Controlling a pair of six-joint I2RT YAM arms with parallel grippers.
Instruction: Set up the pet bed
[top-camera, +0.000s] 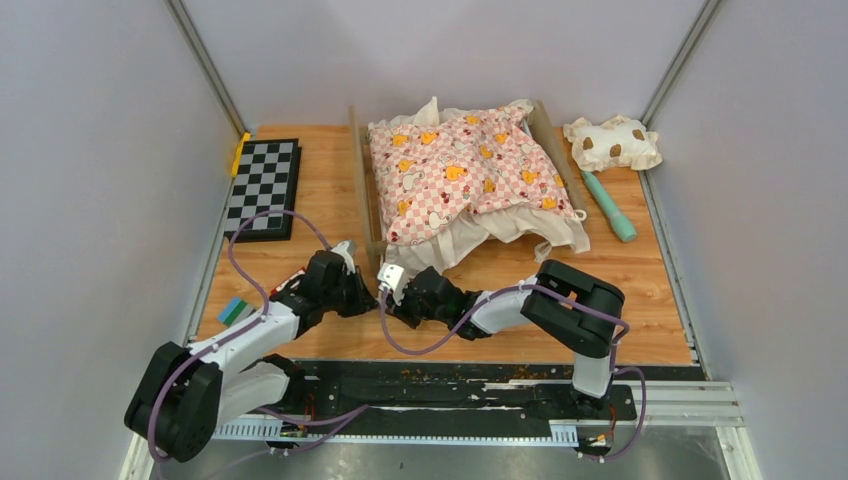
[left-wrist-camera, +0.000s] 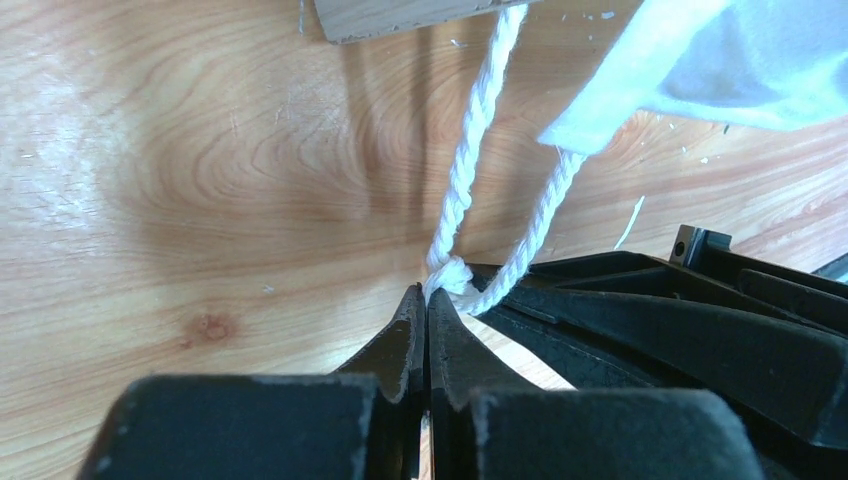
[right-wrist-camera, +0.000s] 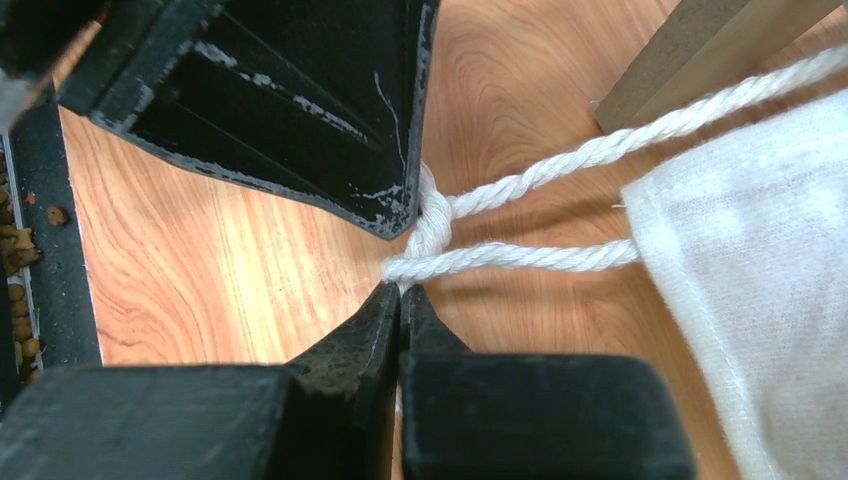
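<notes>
Two white ropes run to my grippers below the bed's lower left corner. The upper rope (right-wrist-camera: 590, 152) comes past the wooden post; the lower rope (right-wrist-camera: 540, 257) leaves the white cloth's corner (right-wrist-camera: 760, 240). They meet in a crossed, looped bit (left-wrist-camera: 450, 276) at the tips. My left gripper is shut on the upper rope. My right gripper is shut on the lower rope; its frayed end is mostly hidden. Pink checked bedding (top-camera: 455, 180) fills the wooden frame (top-camera: 362, 175) in the top view.
At the right stand a small spotted pillow (top-camera: 612, 145) and a green bolster (top-camera: 610, 207). A checkered board (top-camera: 263, 186) and a colored block (top-camera: 236, 311) are at left. Bare table (top-camera: 322, 170) shows between board and bed.
</notes>
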